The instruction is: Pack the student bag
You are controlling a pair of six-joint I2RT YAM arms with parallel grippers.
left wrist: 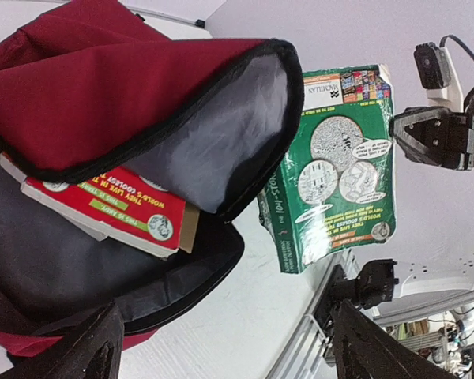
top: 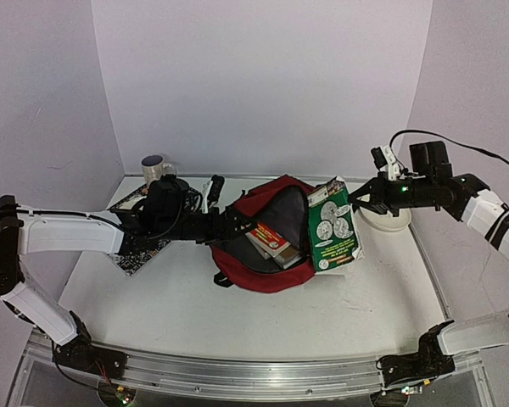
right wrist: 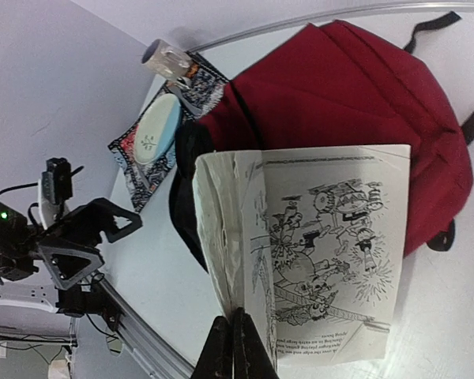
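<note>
The red backpack (top: 265,275) lies unzipped in mid-table, with books (top: 272,244) inside its dark opening; the left wrist view shows a red-covered book (left wrist: 114,213) there. A green book (top: 332,231) hangs at the bag's right side, partly in front of it. My right gripper (top: 356,199) is shut on the green book's upper right edge; in the right wrist view its fingers pinch the pages, which hang partly splayed. My left gripper (top: 248,224) is at the left of the bag's opening, its fingers (left wrist: 83,347) spread wide with nothing between them.
A patterned mat (top: 136,259) with a mug (top: 153,167) near it is at the left. The white plate (top: 386,222) stands at the right, behind the right arm. The front of the table is clear.
</note>
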